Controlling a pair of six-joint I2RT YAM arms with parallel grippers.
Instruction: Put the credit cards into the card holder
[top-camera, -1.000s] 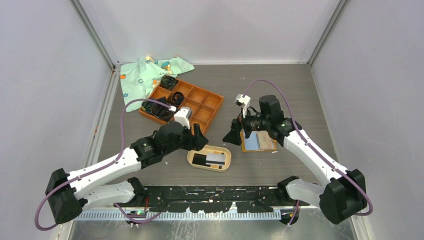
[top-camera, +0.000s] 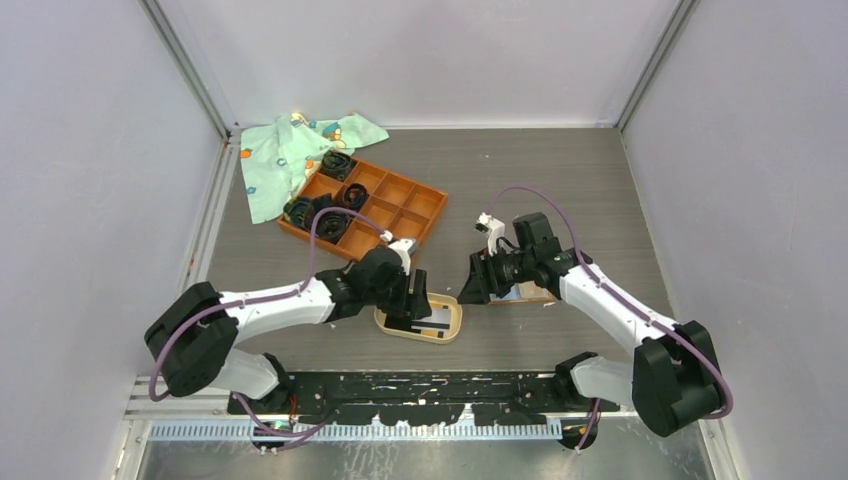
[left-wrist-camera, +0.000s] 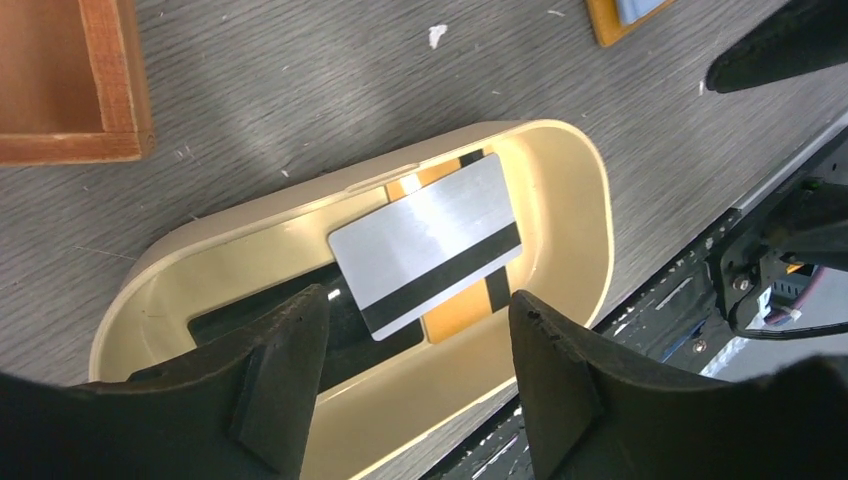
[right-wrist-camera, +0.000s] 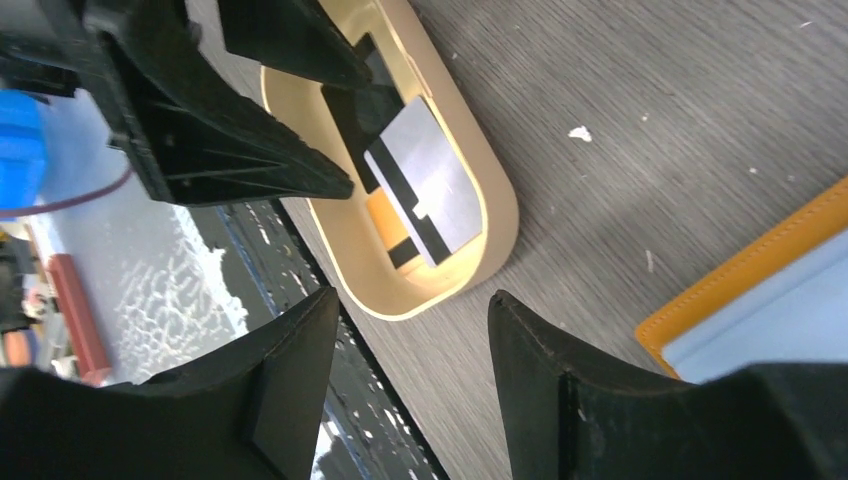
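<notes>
In a cream oval tray (top-camera: 455, 325) lie several cards: a silver card (left-wrist-camera: 430, 235) with a dark stripe on top, an orange card (left-wrist-camera: 460, 312) partly under it and a black card (left-wrist-camera: 345, 350) beside it. Over the tray my left gripper stands open, nothing between its fingers. My right gripper, open and empty, is just right of the tray. Behind the right arm, mostly covered, lies a flat orange-edged item with a light blue panel (right-wrist-camera: 780, 310), perhaps the card holder.
An orange-brown compartment box (top-camera: 425, 203) holding coiled black cables (top-camera: 333, 224) stands behind the left arm. A patterned green cloth (top-camera: 270, 165) lies at its back left. The table is clear at the back right.
My left gripper has moved right and toward the front, coming over the tray. The right one has shifted slightly to the front and right, covering more of the orange-edged item. The cards lie unmoved.
</notes>
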